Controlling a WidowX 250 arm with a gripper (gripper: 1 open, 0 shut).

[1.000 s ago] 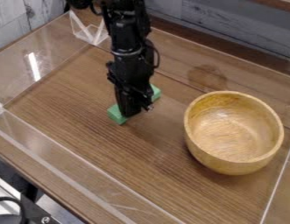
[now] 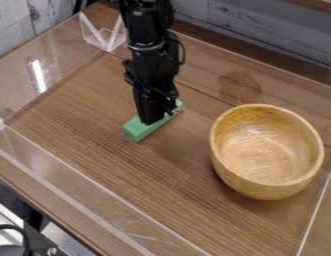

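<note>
My black gripper (image 2: 157,108) is low over the middle of the wooden table, right at a green block (image 2: 138,128) that lies flat on the surface. The fingers look shut, resting on or just over the block's back part; whether anything is between them cannot be seen clearly.
A large pale yellow bowl (image 2: 267,150) stands to the right, with bare wood between it and the block. The table (image 2: 141,200) is clear in front and to the left. A wall runs along the back.
The gripper and arm have moved back, away from the camera. The green block shows more of its front part now and lies in about the same place.
</note>
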